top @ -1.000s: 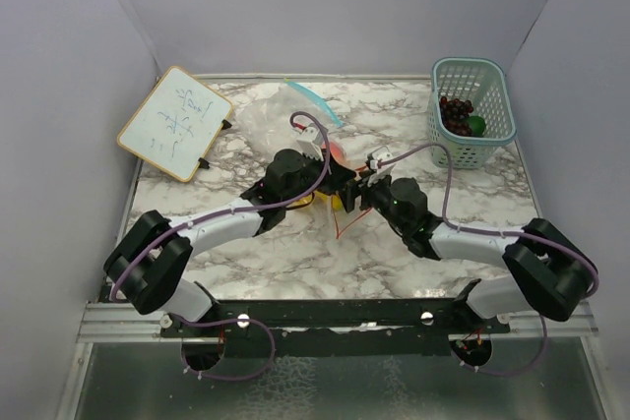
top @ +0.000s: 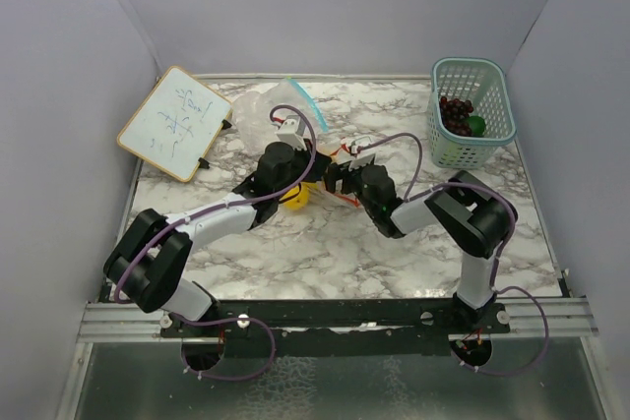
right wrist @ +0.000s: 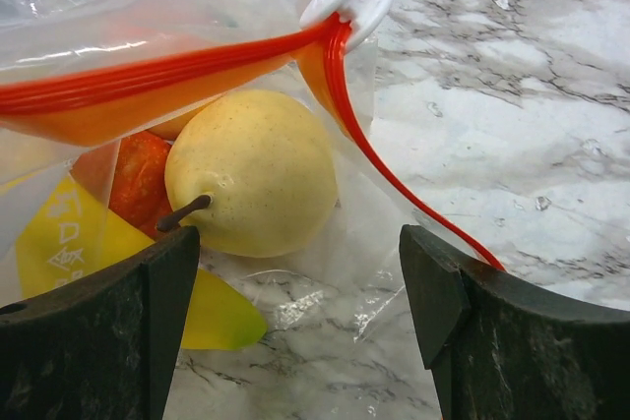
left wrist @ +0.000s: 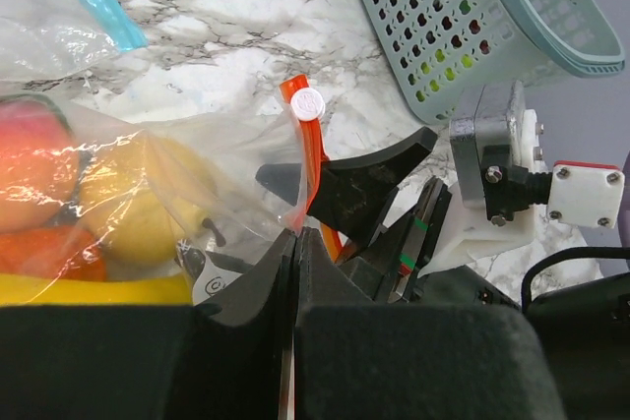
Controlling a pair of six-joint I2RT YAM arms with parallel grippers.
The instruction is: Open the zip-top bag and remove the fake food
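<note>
The clear bag [left wrist: 167, 135] with an orange zip lies open at front. Inside are a yellow pear [right wrist: 251, 169], a red-orange food [right wrist: 138, 179], a peach [left wrist: 25, 159] and a banana-like yellow piece [right wrist: 212, 312]. My left gripper is shut at the bag's edge; the thin film beside its fingers may be pinched, hard to tell. My right gripper stands open at the bag's mouth, just short of the pear, with nothing held.
A second bag with blue zip [top: 310, 100] lies behind. A whiteboard [top: 172, 120] is at back left. A basket [top: 472, 154] with grapes and a green item stands at back right. Bare table surrounds these.
Both grippers and the front bag have moved left over the last second. The right arm has swung leftward and further back.
</note>
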